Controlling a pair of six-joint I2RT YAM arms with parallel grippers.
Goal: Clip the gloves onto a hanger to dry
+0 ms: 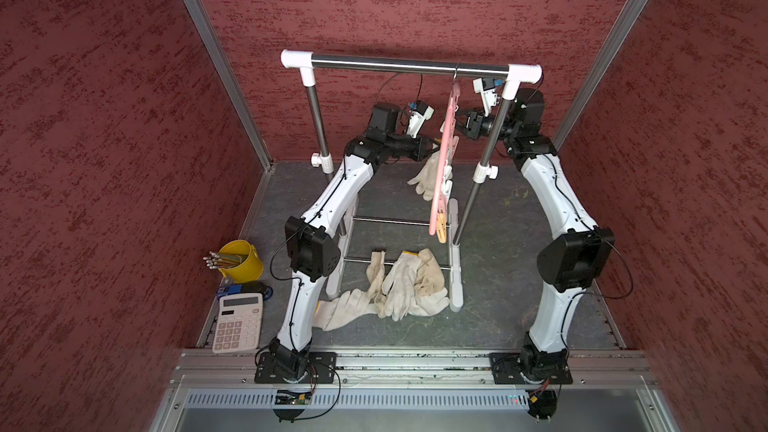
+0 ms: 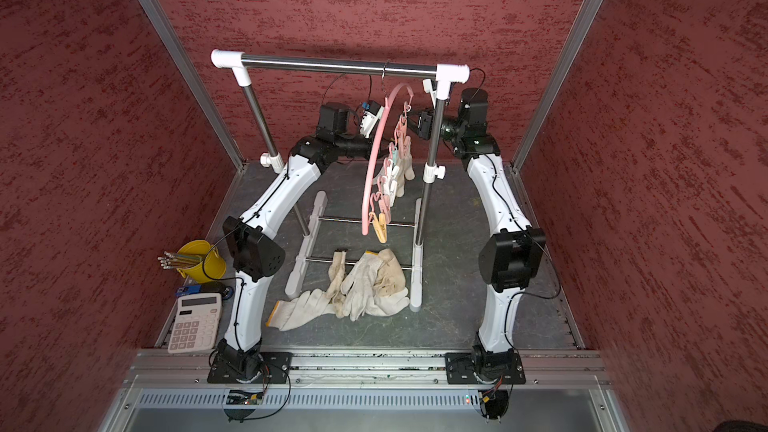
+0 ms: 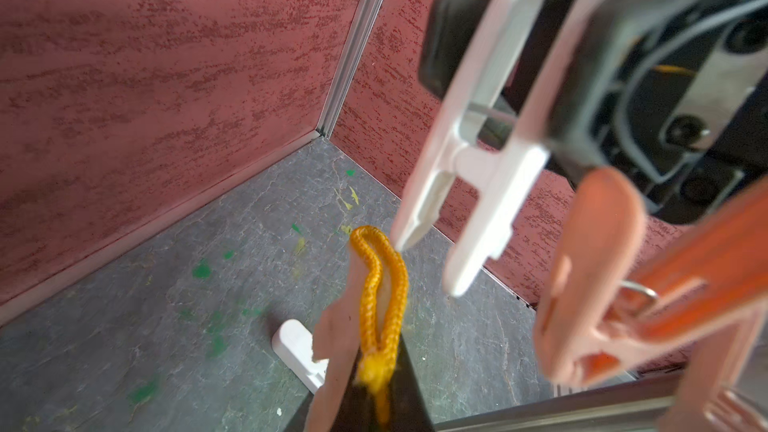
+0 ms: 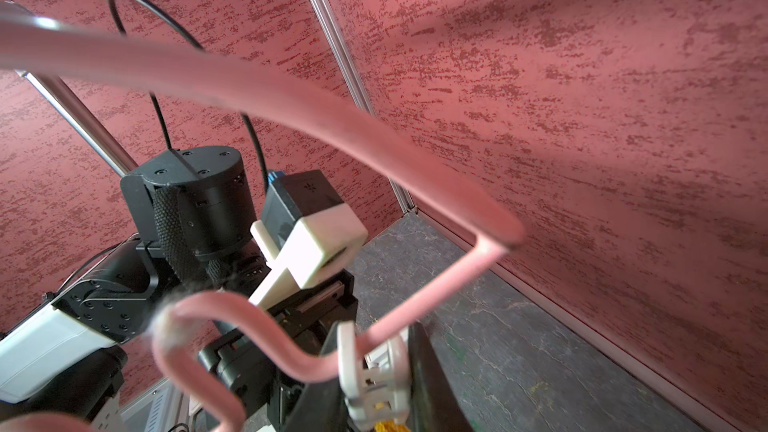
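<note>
A pink clip hanger (image 2: 372, 168) hangs from the rack's bar. My left gripper is shut on a white glove (image 1: 425, 180), whose yellow cuff (image 3: 372, 280) is close below the open tips of a white clothespin (image 3: 488, 216). Beside it hangs an orange clothespin (image 3: 592, 272). My right gripper, at the hanger's far end, is shut on a white clip (image 4: 369, 376); the pink hanger bar crosses just above it in the right wrist view.
More gloves (image 1: 404, 288) lie on the floor across the rack's base. A calculator (image 1: 238, 320) and yellow cup (image 1: 244, 260) stand at the left. The rack's posts (image 2: 424, 216) stand close to both arms.
</note>
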